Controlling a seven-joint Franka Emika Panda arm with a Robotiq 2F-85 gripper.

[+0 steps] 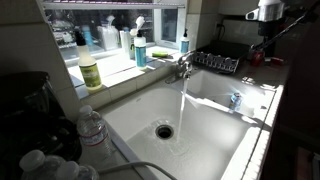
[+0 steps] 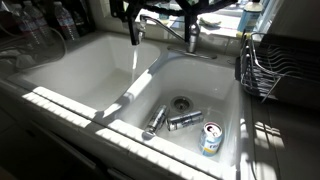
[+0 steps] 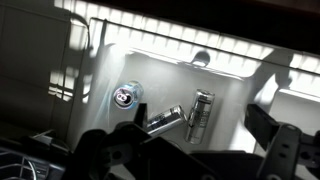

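Observation:
Spread apart in the wrist view, the fingers of my gripper are open, and no object is held between them. Below them, on the sink floor, two silver cans lie on their sides: one can [image 3: 200, 116] beneath the gap, the other can [image 3: 166, 120] nearer the left finger. A third can [image 3: 126, 96] stands upright to their left, its top facing the camera. In exterior view 2 the same upright can [image 2: 211, 138] has a blue and yellow side and sits near the front right of the right basin [image 2: 226, 105]. The lying cans [image 2: 185, 121] are near the drain.
Water [image 1: 183, 105] runs from the faucet [image 1: 183, 68] into the other basin. A dish rack [image 2: 277, 68] stands right of the sink. Plastic bottles [image 1: 93, 133] crowd the near left counter, and a soap bottle [image 1: 88, 70] is by the window.

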